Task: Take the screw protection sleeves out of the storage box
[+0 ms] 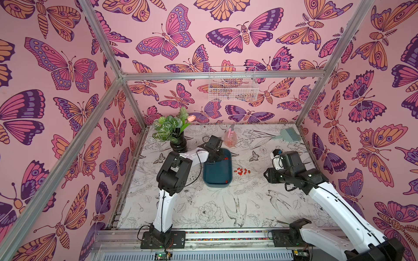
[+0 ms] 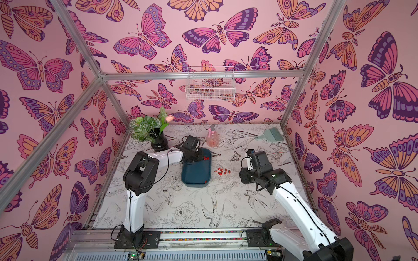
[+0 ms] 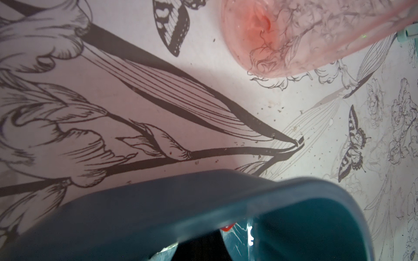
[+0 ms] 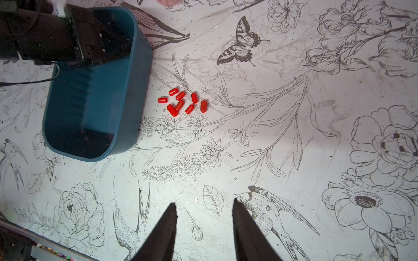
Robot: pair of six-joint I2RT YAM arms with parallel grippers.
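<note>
The dark blue storage box (image 1: pixel 216 177) stands mid-table. Inside it lie a few red sleeves: at least two far sleeves close to my left gripper, one near sleeve (image 1: pixel 226 181) by the front right corner. My left gripper reaches down into the box's far end; its black fingers look shut, and a bit of red sleeve (image 3: pixel 227 227) shows beside them. The fingertips' lower part is hidden by the box rim. On the table right of the box lie several loose red sleeves (image 4: pixel 172 109). My right gripper hangs open and empty over the table, well to their right.
A pink spray bottle (image 1: pixel 230 137) stands just behind the box, and a black vase with leaves (image 1: pixel 178 143) is at the back left. A green dustpan-like item (image 1: pixel 289 135) lies at the back right. Table room is free in front.
</note>
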